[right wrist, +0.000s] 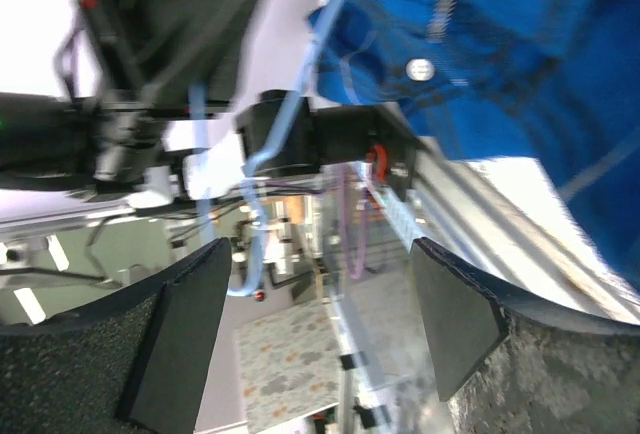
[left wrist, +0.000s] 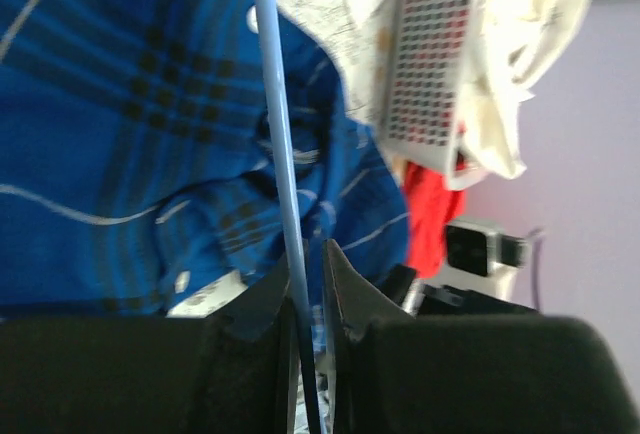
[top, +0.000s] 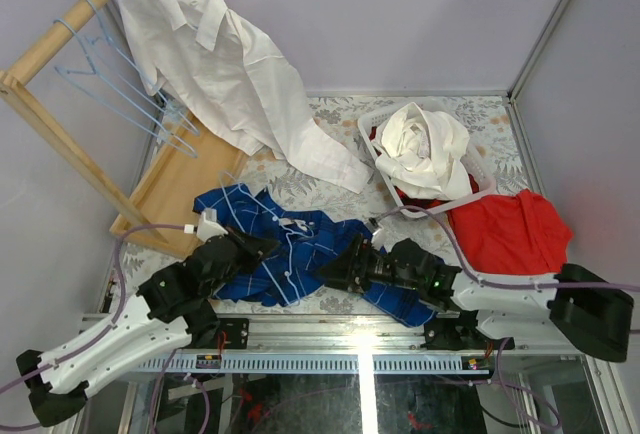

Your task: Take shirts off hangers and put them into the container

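A thin light-blue hanger (left wrist: 280,124) runs between the fingertips of my left gripper, which is shut on it. In the top view the hanger (top: 290,259) spans over the blue plaid shirt (top: 345,237), which lies crumpled along the front of the table. No cloth shows on the hanger bars visible in the wrist views. My right gripper (top: 338,272) hovers over the shirt's right half, close to the hanger. Its fingers (right wrist: 450,304) stand wide apart with nothing between them, and the hanger (right wrist: 290,119) passes beyond them in the right wrist view.
On the left, a wooden rack (top: 150,209) carries several empty hangers and a white shirt (top: 240,74). A white basket (top: 375,119) with a white cloth (top: 425,149) stands at the back right. Beside it lies a red cloth (top: 515,239).
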